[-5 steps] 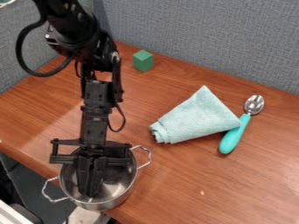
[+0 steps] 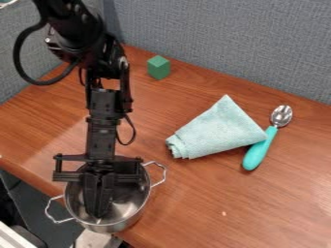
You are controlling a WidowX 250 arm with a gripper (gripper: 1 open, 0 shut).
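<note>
My gripper points straight down into a steel pot with two wire handles, at the table's front-left edge. Its fingers are inside the pot, dark and overlapping, so I cannot see whether they are open or shut, or whether anything is between them.
A folded pale cyan cloth lies right of centre, beside a spoon with a turquoise handle. A green block sits at the back. The wooden table is clear at front right. Grey panels border the back and left.
</note>
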